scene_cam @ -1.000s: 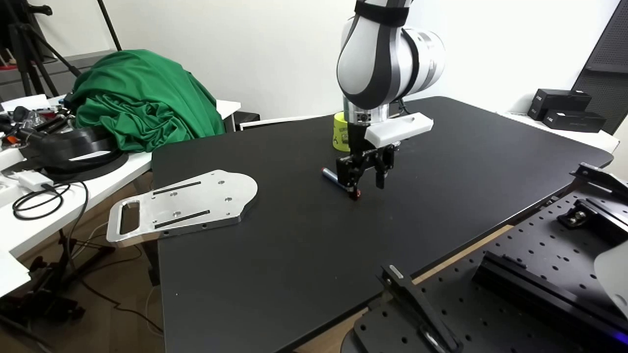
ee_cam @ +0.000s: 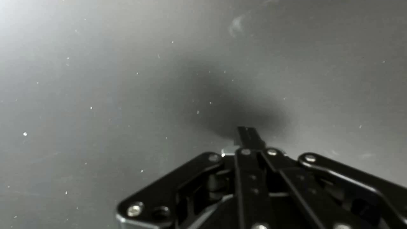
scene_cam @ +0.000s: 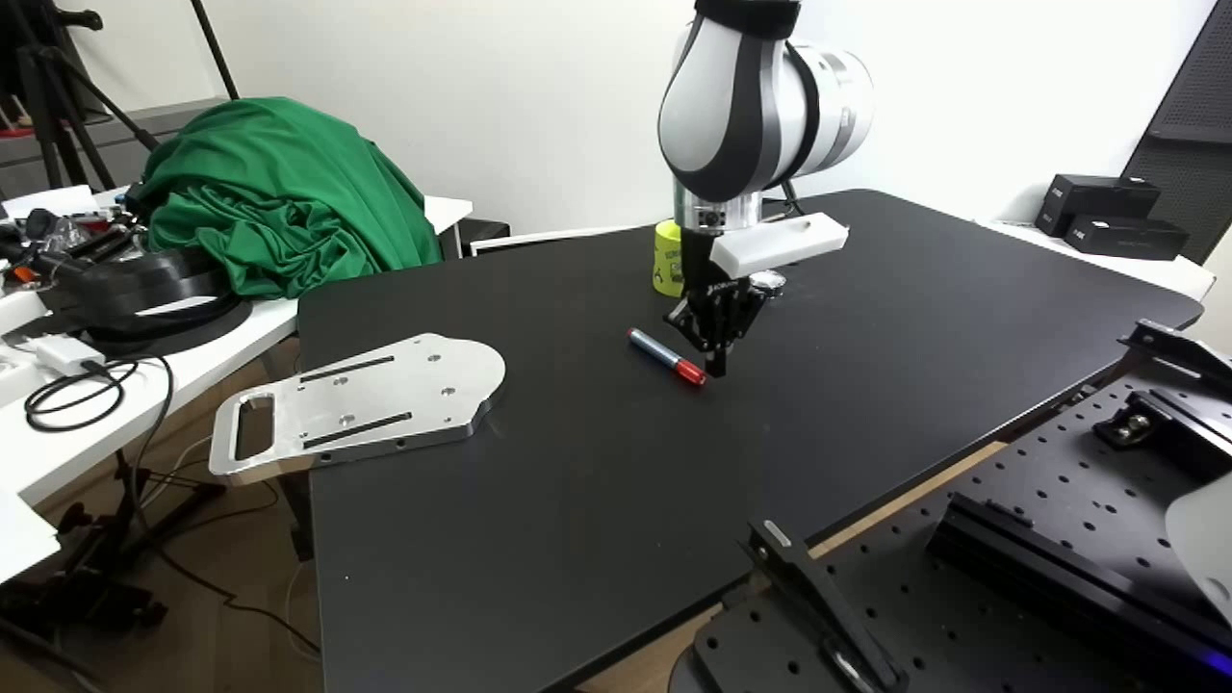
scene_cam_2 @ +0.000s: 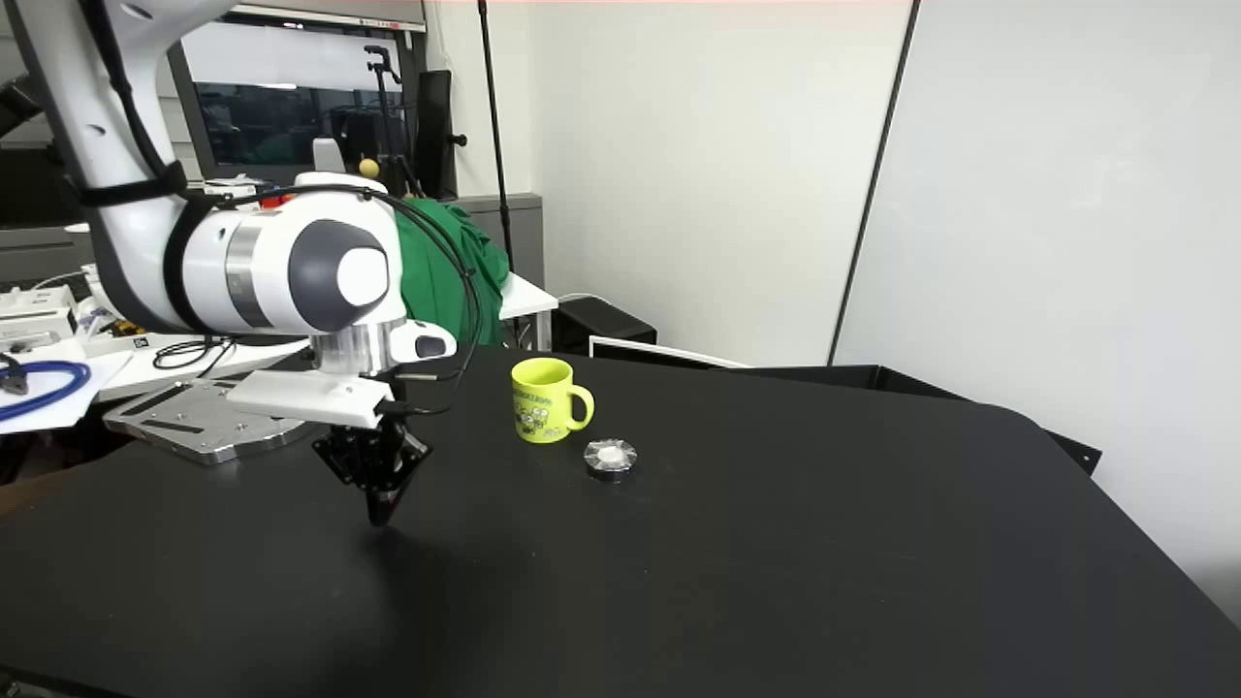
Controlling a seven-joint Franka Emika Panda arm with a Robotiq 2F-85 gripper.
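Note:
On the black table lies a marker [scene_cam: 666,356] with a grey-blue body and a red cap, visible only in exterior view 1. Just to its right there, and seemingly a little above the table, is my gripper [scene_cam: 717,368], pointing down. Its fingertips meet and hold nothing, as the wrist view shows with the shut gripper over bare table. In exterior view 2 the gripper [scene_cam_2: 379,519] hangs over the table, and the marker is hidden from that side.
A yellow-green mug [scene_cam_2: 544,401] stands behind the gripper, with a small silver-topped round object [scene_cam_2: 610,458] beside it. Left of the marker lies a metal plate [scene_cam: 381,398] at the table's edge. The table's front and right are clear.
My gripper has gone from open to shut and risen slightly. The marker, partly covered before by one finger, now shows whole and still lies on the table.

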